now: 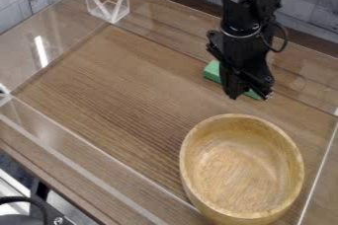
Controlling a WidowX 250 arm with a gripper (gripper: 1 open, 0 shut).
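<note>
My black gripper points down over a green object on the wooden table, at the right of centre in the camera view. The gripper looks shut, and its lower part covers much of the green object, so whether it touches that object is unclear. A large tan oval bowl stands below, at the bottom right.
A small clear wire-like rack or container sits at the top left. The left and middle of the table are otherwise bare. The table's edges show at left and right.
</note>
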